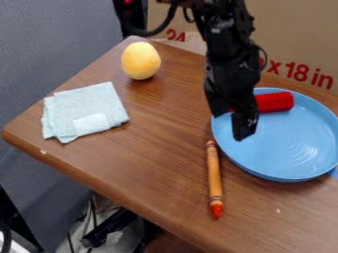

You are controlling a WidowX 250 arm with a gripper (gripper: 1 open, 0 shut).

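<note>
The black arm comes down from the top, its gripper point(232, 119) low over the left edge of the blue plate point(284, 146). A red cylindrical object point(275, 101) lies at the back of the plate, partly behind the gripper. Whether the fingers are open or shut cannot be made out. An orange crayon point(214, 180) lies in front, left of the plate.
A folded pale cloth point(83, 113) and a yellow egg-shaped object point(140, 60) are on the wooden table point(126, 168) to the left. A cardboard box point(291, 44) stands behind. The table's middle is clear.
</note>
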